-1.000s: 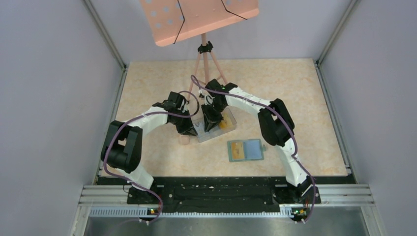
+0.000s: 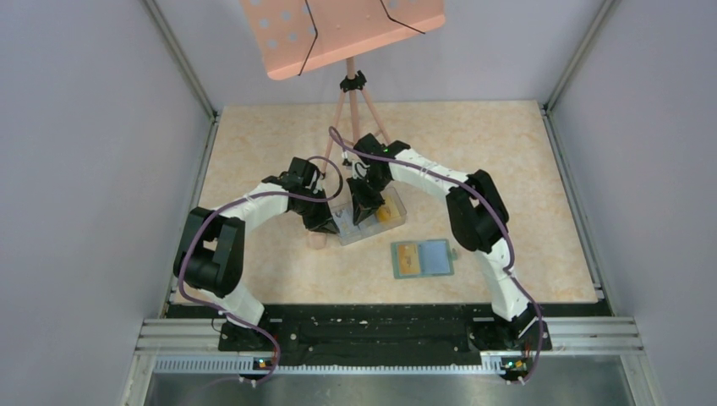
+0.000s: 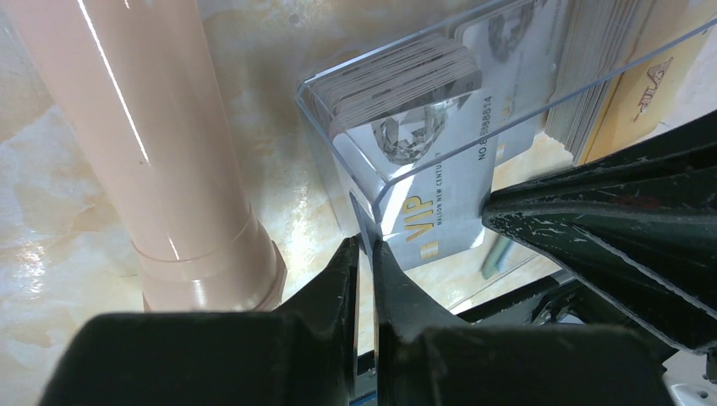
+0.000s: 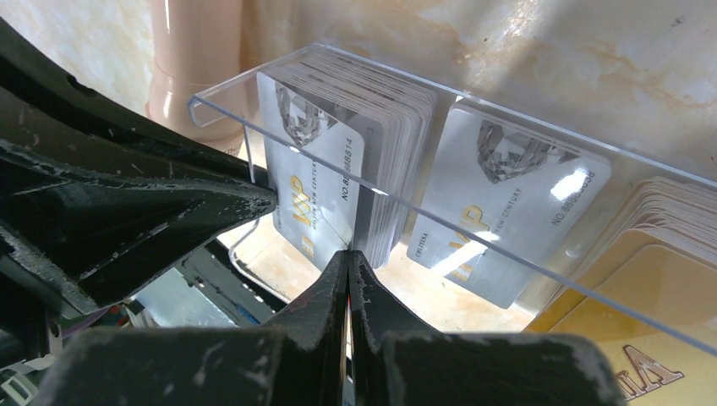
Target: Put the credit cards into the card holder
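The clear acrylic card holder (image 2: pixel 392 218) holds stacks of silver VIP cards (image 3: pixel 431 203) and gold cards (image 4: pixel 643 338). My left gripper is shut on the holder's end wall, beside the leftmost silver stack. My right gripper is shut at that stack's lower edge, with nothing clear between its fingertips. In the middle section a single silver card (image 4: pixel 499 211) shows face up, beside the gold stack.
A pink tripod leg (image 3: pixel 169 169) stands just left of the holder. A teal-rimmed tray (image 2: pixel 423 274) with gold and blue panels lies in front on the right. The table's right side is otherwise clear.
The right arm has shifted very slightly; otherwise little visibly differs.
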